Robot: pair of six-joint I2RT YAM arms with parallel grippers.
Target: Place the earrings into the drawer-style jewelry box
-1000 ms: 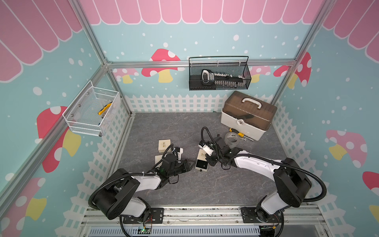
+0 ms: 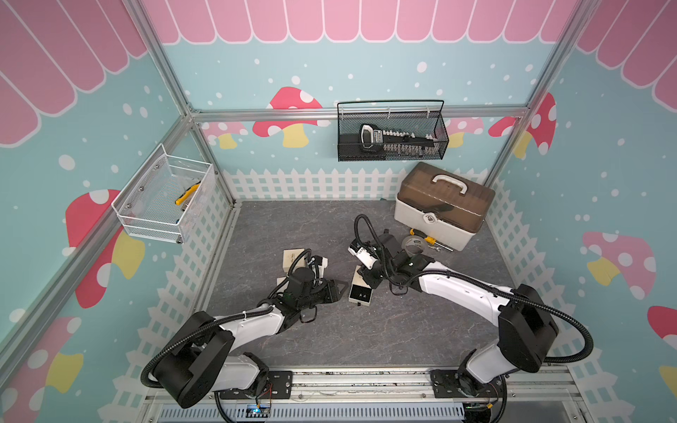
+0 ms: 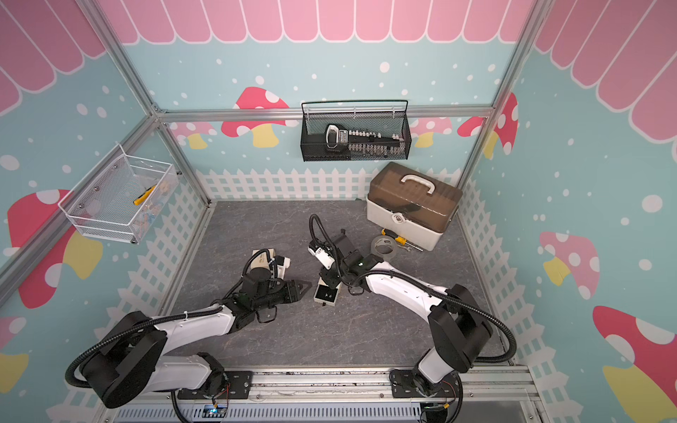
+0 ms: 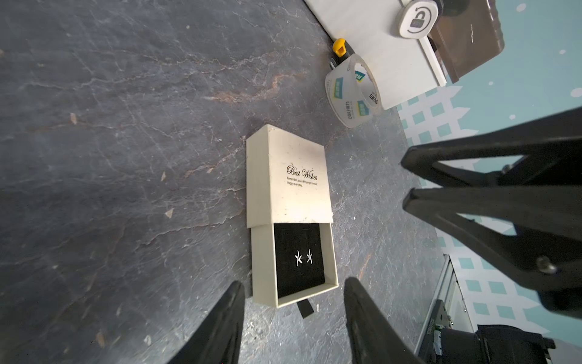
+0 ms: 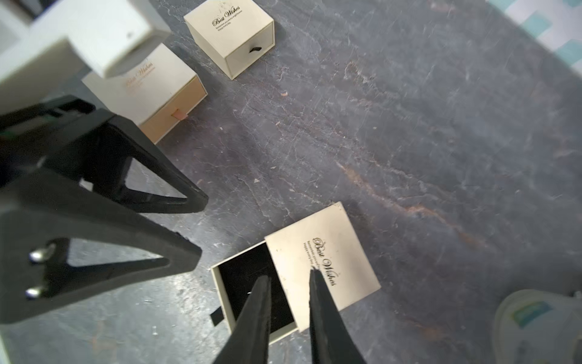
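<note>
A cream "Best Wishes" jewelry box [image 4: 297, 170] lies on the grey table, its drawer [image 4: 263, 267] pulled toward the front, showing a black insert with two small silver star earrings [image 4: 303, 257]. My left gripper is open and empty, just left of the drawer. My right gripper is over the box, its fingertips close above where lid [image 5: 330, 248] and drawer meet in its wrist view; they stand a little apart with nothing visible between them.
Two more jewelry boxes [image 5: 227, 27] lie at left. A tape roll [image 4: 351, 91], a screwdriver [image 2: 421, 236] and a tool box [image 2: 440, 211] stand at back right. The rear middle table is clear.
The right arm now stands higher and farther left than a second ago. The left arm has shifted slightly.
</note>
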